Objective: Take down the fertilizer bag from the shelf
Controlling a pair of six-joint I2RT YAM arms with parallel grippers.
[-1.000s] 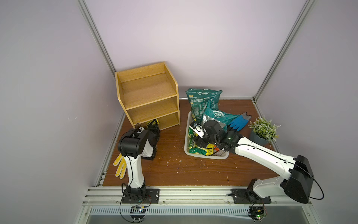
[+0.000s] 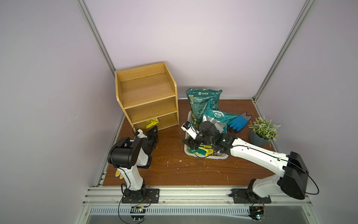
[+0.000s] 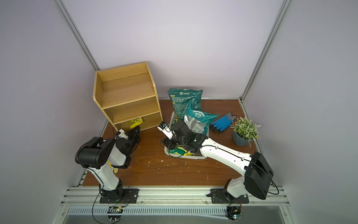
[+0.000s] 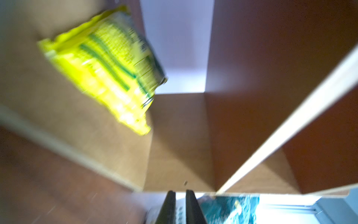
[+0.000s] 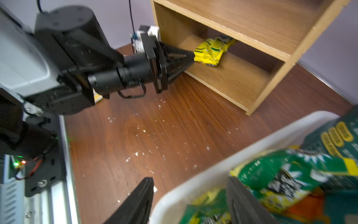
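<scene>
A yellow fertilizer bag (image 4: 111, 67) with green stripes lies tilted on the bottom level of the wooden shelf (image 2: 149, 108). Also visible in the right wrist view, that yellow bag (image 5: 210, 50) rests on the shelf board behind my left gripper. In the left wrist view the left gripper is partly open, a narrow empty gap between its fingers, and the bag is clear of them. My right gripper stands wide open over the left rim of the white basket (image 5: 208, 168), holding nothing.
Green and yellow bags (image 5: 290, 175) fill the basket; large teal bags (image 2: 203, 100) stand in the back of it. Blue gloves (image 2: 240, 121) and a potted plant (image 2: 259, 138) are at the right. Wooden tabletop (image 2: 171, 160) between shelf and basket is free apart from small crumbs.
My left arm has swung left and pulled back slightly from the shelf, showing more of the yellow bag and covering most of the yellow gloves. The right gripper has shifted left over the basket.
</scene>
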